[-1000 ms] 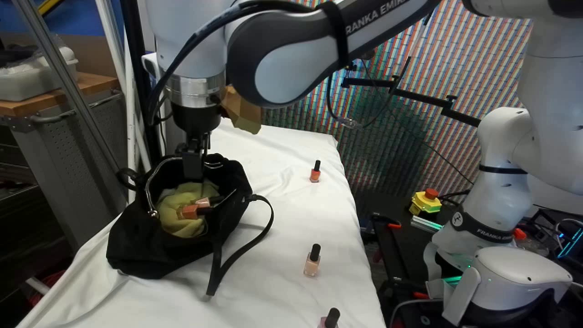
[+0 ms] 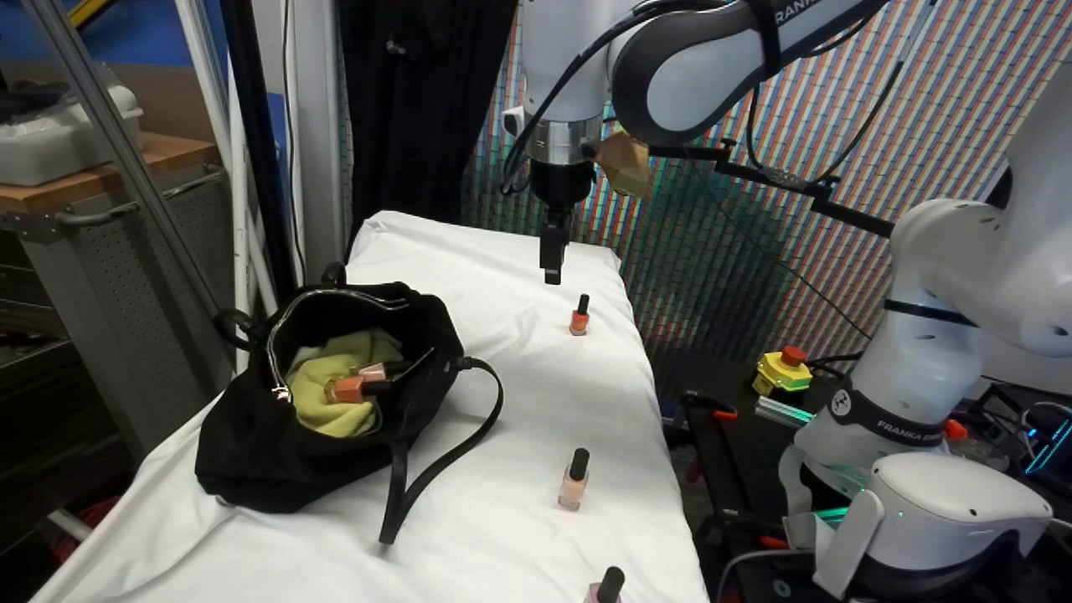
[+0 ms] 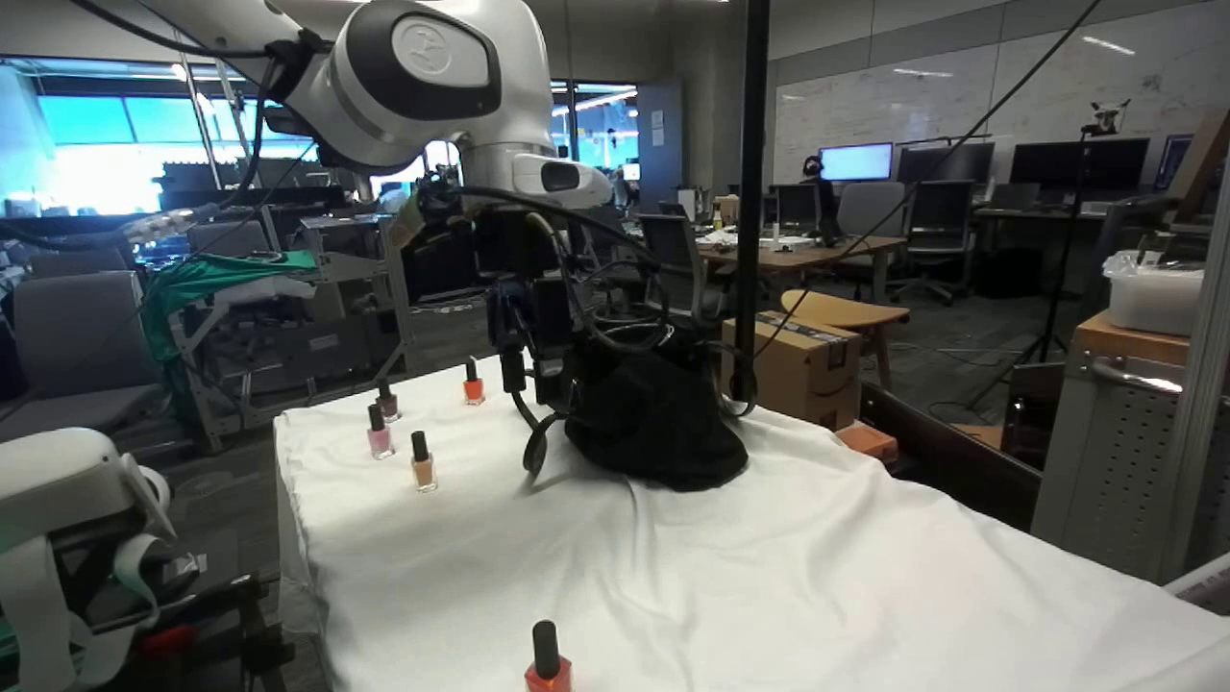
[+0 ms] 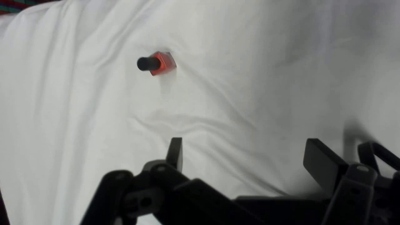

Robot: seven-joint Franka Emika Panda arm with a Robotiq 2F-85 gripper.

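Note:
My gripper is open above the white cloth, its fingers wide apart and only cloth showing between them. An orange-red nail polish bottle with a black cap stands upright on the cloth, beyond the fingertips and to the left in the wrist view. In exterior view 1 that bottle is just below and right of the gripper, not touching it. The black bag lies open at the left, with a yellow-green cloth, an orange bottle and a pinkish bottle inside.
A peach bottle and a pink one stand near the table's right side. Farther back in exterior view 2 are an orange-red bottle and a dark one. The bag's strap sprawls on the cloth.
The arm has moved from above the open bag toward the far right side of the table, near the orange-red bottle. The bag and bottles appear unmoved.

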